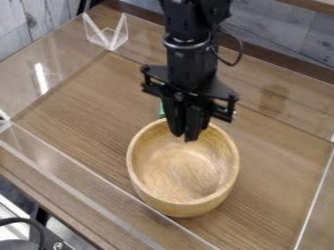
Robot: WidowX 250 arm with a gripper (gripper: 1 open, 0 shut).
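My black gripper (183,122) hangs over the back part of a round, light wooden bowl (181,174) in the centre foreground. Its fingertips are near the bowl's back rim; whether they touch it or hold anything, I cannot tell. A small green object (164,107) is partly hidden behind the gripper.
The wooden table (78,127) is mostly clear to left and right. A wire stand or clear object (111,29) is at the back left. Black cable lies at the bottom-left corner.
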